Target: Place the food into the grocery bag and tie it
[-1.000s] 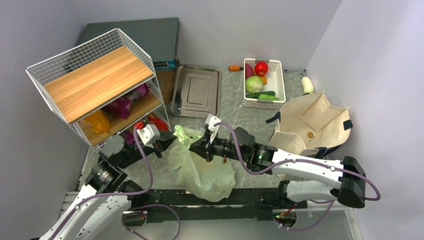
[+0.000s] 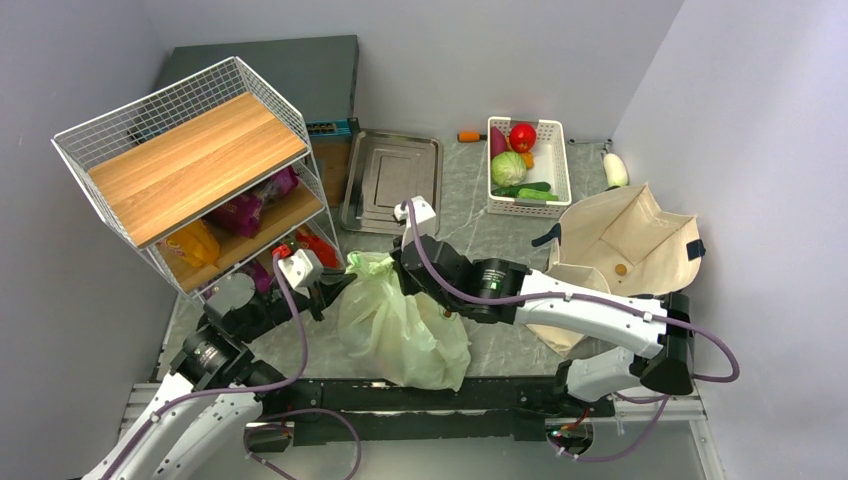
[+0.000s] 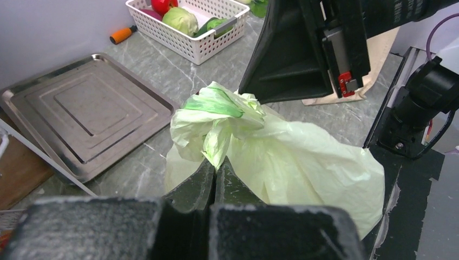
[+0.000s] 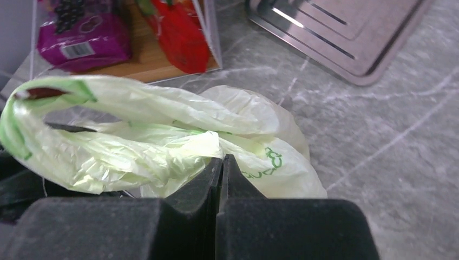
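Observation:
The pale green grocery bag (image 2: pixel 405 335) stands bulging on the counter near its front edge, its top gathered and twisted between my two arms. My left gripper is shut on a bunched part of the bag's top. From the other side, my right gripper is also shut, with a pinched fold of the bag at its fingertips. A loop of the bag's handle (image 4: pixel 135 92) curves up at the left in the right wrist view. What lies inside the bag is mostly hidden.
Behind the bag lies an empty metal tray (image 2: pixel 395 185). A wire rack (image 2: pixel 200 150) with packaged food crowds the left side. Further back are a white basket (image 2: pixel 548 208) of vegetables and a beige cloth bag (image 2: pixel 635 235) at right.
My right gripper has swung toward the back of the counter beside the bag's top, its wrist turning. The left arm has stayed nearly still, and the bag's top looks more drawn together.

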